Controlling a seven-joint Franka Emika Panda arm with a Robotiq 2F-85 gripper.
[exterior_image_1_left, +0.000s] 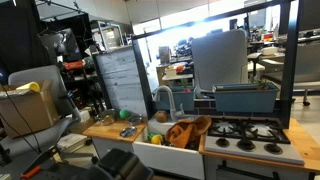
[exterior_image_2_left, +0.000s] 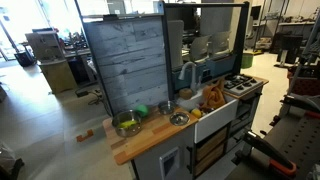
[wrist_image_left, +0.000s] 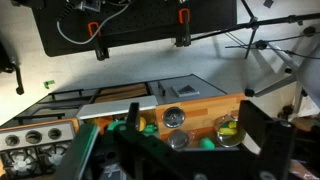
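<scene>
In the wrist view my gripper is open, its dark, blurred fingers (wrist_image_left: 275, 145) spread apart high above a toy kitchen. Below the gap lies the wooden counter (wrist_image_left: 200, 108), bearing metal bowls and small pans. One metal bowl (exterior_image_2_left: 127, 123) has yellow and green bits inside; a smaller metal pan (exterior_image_2_left: 180, 119) rests nearer the sink. The white-fronted sink (exterior_image_1_left: 168, 158) holds an orange-brown item (exterior_image_1_left: 180, 134) and something yellow. A green object (exterior_image_1_left: 125, 114) sits at the back of the counter. Nothing shows between my fingers.
Right of the sink is a black-grated stove (exterior_image_1_left: 250, 132). A grey faucet (exterior_image_1_left: 170, 97) and a grey panel (exterior_image_2_left: 130, 66) rise behind the counter. A black table (wrist_image_left: 150, 25) with orange-handled clamps faces the kitchen, with open floor between.
</scene>
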